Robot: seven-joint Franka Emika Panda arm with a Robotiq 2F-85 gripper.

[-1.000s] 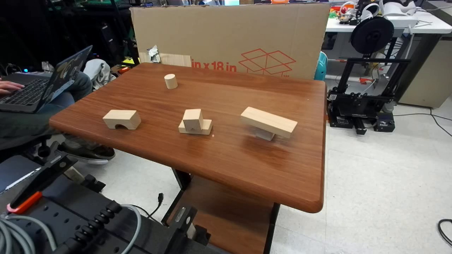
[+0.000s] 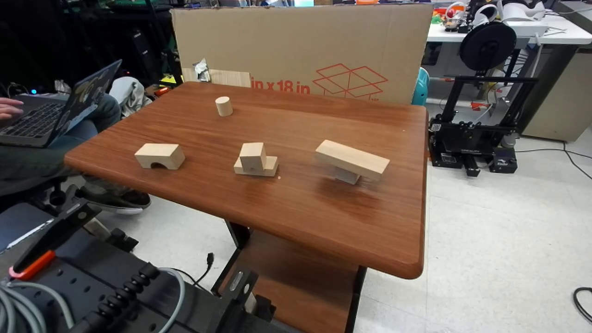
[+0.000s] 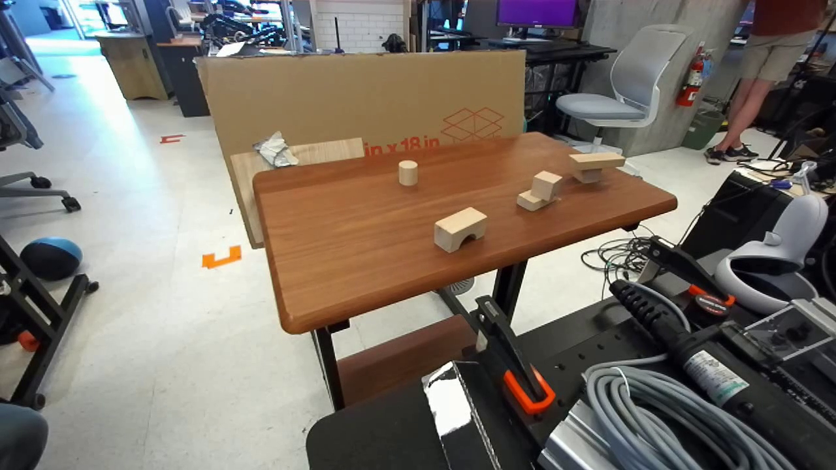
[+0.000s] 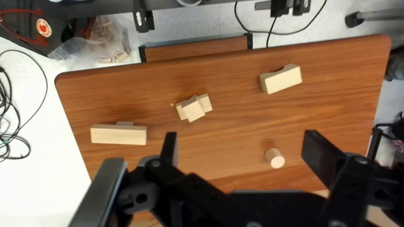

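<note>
My gripper stands open high above the table, its two black fingers wide apart and nothing held. In the wrist view a small wooden cylinder (image 4: 276,160) stands below, nearer the right finger. Toward the table's edge lies an arch block (image 4: 283,79), its cutout showing underneath in exterior view 1. Around the middle, a small block (image 2: 253,156) rests on a flat piece (image 2: 270,166). A long plank (image 2: 353,157) lies across a smaller block (image 2: 348,175), overhanging it at both ends. Neither exterior view shows the gripper.
The brown wooden table (image 2: 311,216) has wide bare areas between the blocks. A tall cardboard sheet (image 2: 299,44) stands along its far edge. On the opposite side is a black bench with clamps (image 3: 513,360) and coiled grey cable (image 3: 643,407).
The blocks on the table have not moved. Only the hand of the person at the laptop has shifted slightly to the left.
</note>
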